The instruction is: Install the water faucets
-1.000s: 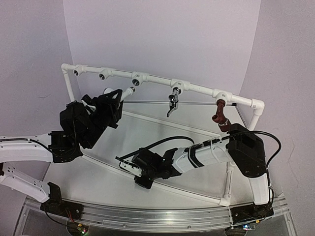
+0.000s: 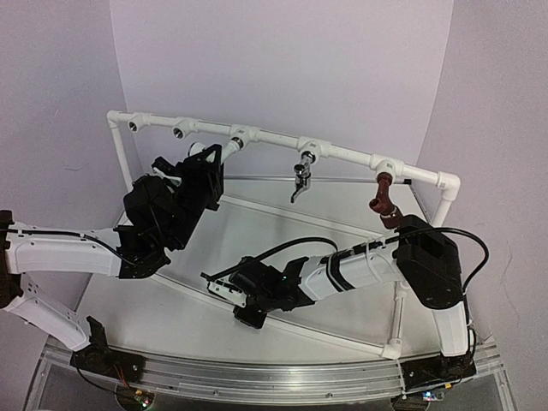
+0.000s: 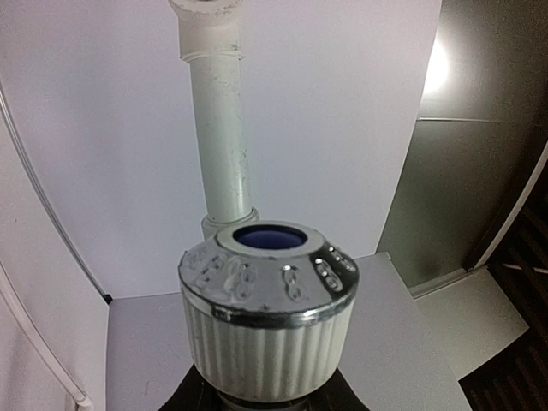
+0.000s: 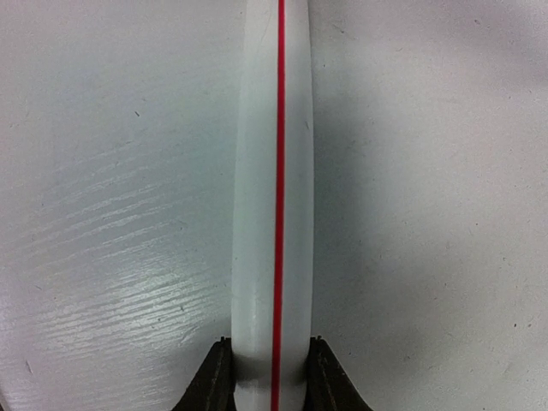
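Note:
My left gripper (image 2: 214, 163) is shut on a white faucet (image 2: 229, 150), held just below its ribbed grey-topped knob (image 3: 267, 351). The free end of this faucet meets the mouth of the middle socket (image 2: 242, 135) on the upper pipe (image 2: 276, 139); whether it sits inside cannot be told. Low down, my right gripper is shut on a white frame pipe with a red stripe (image 4: 257, 214). A chrome faucet (image 2: 301, 175) hangs from the socket to the right, and a brown faucet (image 2: 384, 201) from the rightmost one.
Two empty sockets, the leftmost (image 2: 134, 124) and its neighbour (image 2: 180, 130), face forward on the upper pipe. A metal rail (image 2: 282, 381) runs along the front. The right forearm (image 2: 360, 268) crosses low in front of the frame, under the chrome and brown faucets.
The left arm has moved right and slightly up, bringing the white faucet's end from short of the middle socket to its mouth. The right arm and the other faucets have stayed still.

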